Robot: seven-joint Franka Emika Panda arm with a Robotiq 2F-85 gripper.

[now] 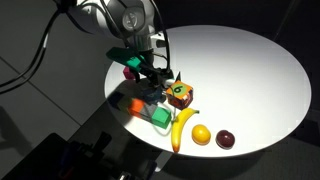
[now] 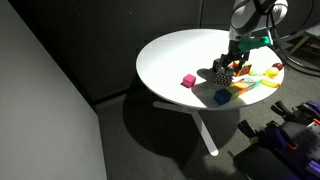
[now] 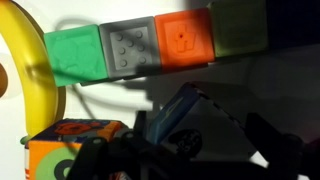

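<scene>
My gripper is open, its fingers spread above a dark object (image 3: 178,112) with bluish and reddish edges. That object lies low on the table and is too shadowed to identify; nothing is visibly clamped. In exterior view 1 the gripper hangs over the table's left part, close to an orange picture cube (image 1: 180,95). A row of blocks lies beside it: a green block (image 3: 75,54), a grey studded block (image 3: 130,47), an orange-red block (image 3: 184,38) and darker ones. A banana (image 3: 35,75) runs past the green end.
On the round white table (image 1: 240,70), an orange fruit (image 1: 201,134) and a dark red fruit (image 1: 225,139) lie beyond the banana. A pink block (image 2: 189,80) stands apart near the rim in exterior view 2. The table's far right side is bare.
</scene>
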